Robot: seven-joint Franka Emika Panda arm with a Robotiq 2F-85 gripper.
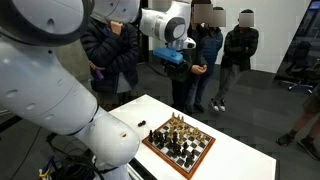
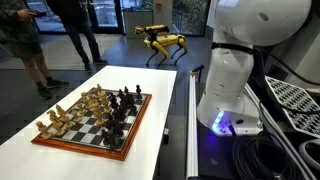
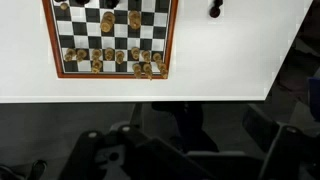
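A chessboard (image 2: 112,145) with a reddish-brown border lies on the white table, set with light pieces (image 2: 61,117) and dark pieces (image 2: 118,118). The wrist view catches only one end of the board (image 3: 168,50), where light pieces (image 3: 96,66) crowd near the rim. A dark piece (image 3: 215,11) is off the board there. High above the table, my gripper is over the dark floor past the table edge. Its black fingers stand wide apart, the gap empty, so it looks open. In exterior view 1 the fingertips are too small to make out.
Bare white table (image 1: 235,150) spreads beside the board. Several people (image 1: 240,45) stand behind the table, and a yellow legged robot (image 2: 160,42) is on the floor farther back. Cables (image 2: 262,155) lie near my arm's base.
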